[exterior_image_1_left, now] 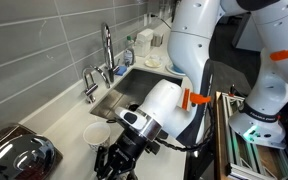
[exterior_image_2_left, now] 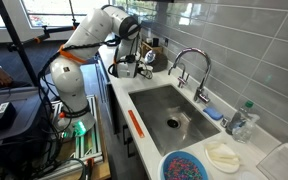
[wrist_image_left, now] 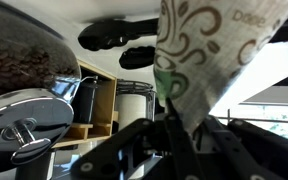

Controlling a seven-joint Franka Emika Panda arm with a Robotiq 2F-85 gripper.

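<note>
A pale piece with brown swirls and printed coffee beans (wrist_image_left: 199,45) rises from between my fingers in the wrist view; whether it is cloth or a bag is unclear. My gripper is shut on its narrow lower end. From the first exterior side, the gripper (exterior_image_1_left: 112,165) is low at the near end of the counter, its fingertips hard to make out. The second exterior view has the arm at the far left end of the counter, with the held piece too small to tell.
A metal-rimmed round lid (wrist_image_left: 26,128) and a container of coffee beans (wrist_image_left: 24,50) lie close on the wrist view's left. Black handles (wrist_image_left: 119,35) cross above. The sink (exterior_image_2_left: 174,118) and faucet (exterior_image_2_left: 191,65) lie farther along the counter.
</note>
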